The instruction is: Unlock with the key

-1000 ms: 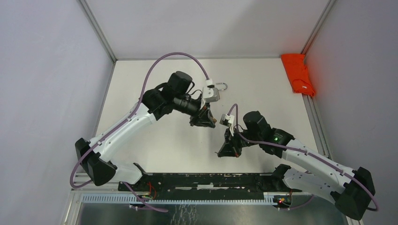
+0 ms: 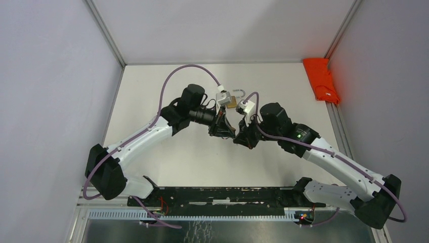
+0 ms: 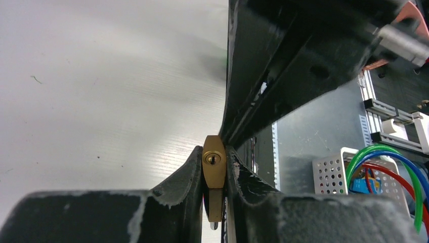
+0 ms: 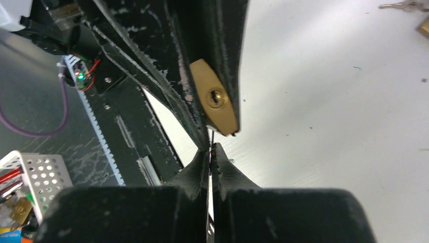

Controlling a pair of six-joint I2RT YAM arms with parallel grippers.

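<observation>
A brass padlock [image 3: 214,174] stands between the fingers of my left gripper, its keyhole end facing the camera. That keyhole also shows on the padlock [image 4: 216,98] in the right wrist view. My right gripper is shut, with a thin key [image 4: 212,137] poking out past its fingertips. The key's tip is beside the padlock's lower end in that view, away from the keyhole; the depth between them is unclear. From above, left gripper [image 2: 231,132] and right gripper [image 2: 237,140] meet tip to tip, hiding key and padlock.
Another brass padlock [image 2: 231,102] lies on the table behind the grippers, near a silvery shackle [image 2: 239,93]. A key-like metal piece [image 4: 404,6] lies by it. An orange cloth [image 2: 321,78] is at the back right. The table's left and front stretches are clear.
My right gripper has moved up the table, toward the left gripper, until their tips meet. The left arm has shifted slightly, its wrist a little toward the front.
</observation>
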